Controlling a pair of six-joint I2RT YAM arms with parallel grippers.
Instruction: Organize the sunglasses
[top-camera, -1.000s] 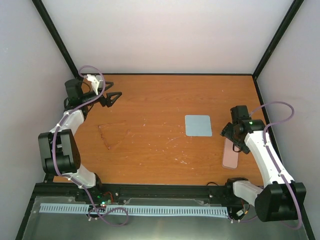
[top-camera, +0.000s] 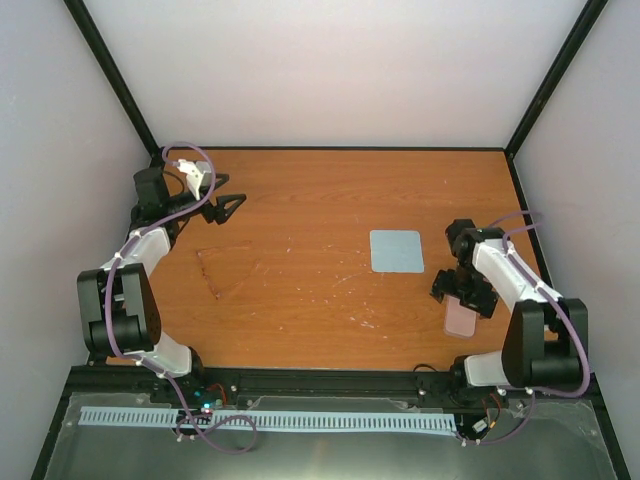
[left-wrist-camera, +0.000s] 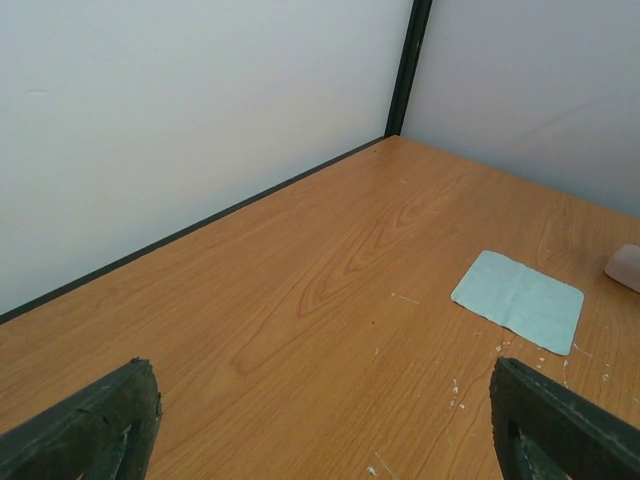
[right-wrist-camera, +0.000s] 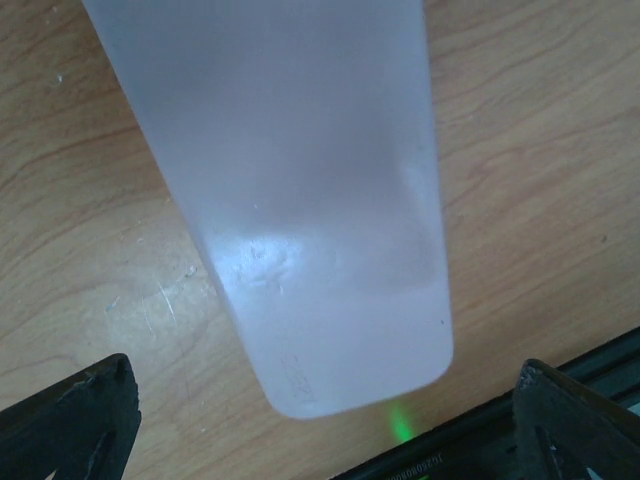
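A pale pinkish case (top-camera: 460, 322) lies at the table's right front, filling much of the right wrist view (right-wrist-camera: 300, 250). My right gripper (top-camera: 450, 295) is open low over it, with the case's rounded end between and beyond its fingertips in the wrist view. A light blue square cloth (top-camera: 396, 250) lies flat right of centre, also in the left wrist view (left-wrist-camera: 517, 300). My left gripper (top-camera: 225, 195) stands open at the back left, nothing between its fingers. No sunglasses are recognisable.
The wooden table (top-camera: 280, 250) is mostly clear. White walls with black frame posts bound it at the back and sides. A black rail (top-camera: 300, 382) runs along the front edge.
My right arm has bent, bringing its gripper down and slightly left, toward the front over the pink case. The left arm has moved very slightly down.
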